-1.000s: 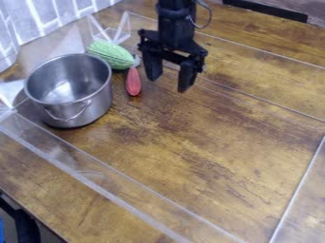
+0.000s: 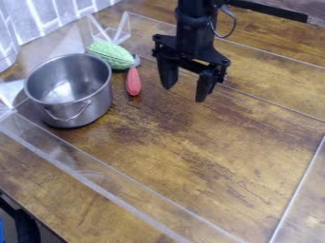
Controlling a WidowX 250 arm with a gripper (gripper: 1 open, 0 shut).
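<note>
My black gripper (image 2: 187,70) hangs over the back middle of the wooden table, its two dark fingers spread apart, open, with nothing visible between them. To its left a long pink object (image 2: 133,82) lies on the table. Behind that is a green, bumpy, elongated gourd-like object (image 2: 109,54) at the back left. A steel pot (image 2: 68,89) with a wire handle stands on the left, in front of the green object.
The wooden table (image 2: 203,171) is clear across the middle, front and right. Clear plastic sheeting or strips (image 2: 37,28) edge the back left, and clear strips run along the table's surface.
Over the last second my gripper has moved right, away from the pink object. The pot, pink object and green object look unmoved.
</note>
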